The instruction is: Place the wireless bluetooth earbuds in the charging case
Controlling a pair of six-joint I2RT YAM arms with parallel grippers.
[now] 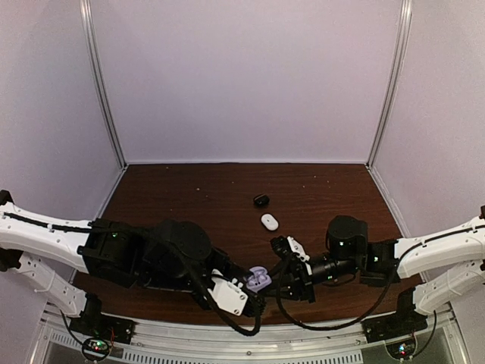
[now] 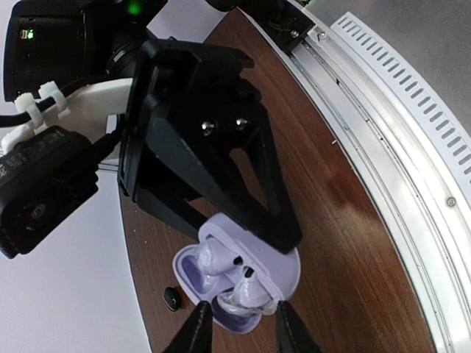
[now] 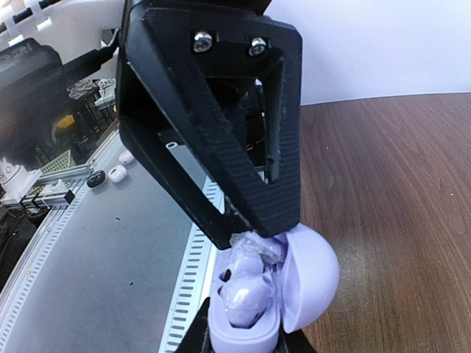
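Note:
A lilac charging case (image 2: 280, 257) is held up with its lid open, and my right gripper is shut on it. Two lilac earbuds show in it: one earbud (image 3: 246, 298) lies in the near end of the tray, the other earbud (image 2: 254, 290) at the part nearest my left gripper. A clear crinkled film (image 3: 268, 246) clings around that second one. My left gripper is part open, its fingertips close at the case's edge by this earbud; nothing is clearly gripped. Whether either earbud is fully seated cannot be told. In the top view the arms partly hide the case (image 1: 258, 278).
Farther back on the brown table (image 1: 174, 205) lie a black case (image 1: 261, 200) and a white case (image 1: 269, 221). A metal rail (image 1: 250, 326) runs along the front edge. The table's back and sides are otherwise clear, and both arms meet closely at the front middle.

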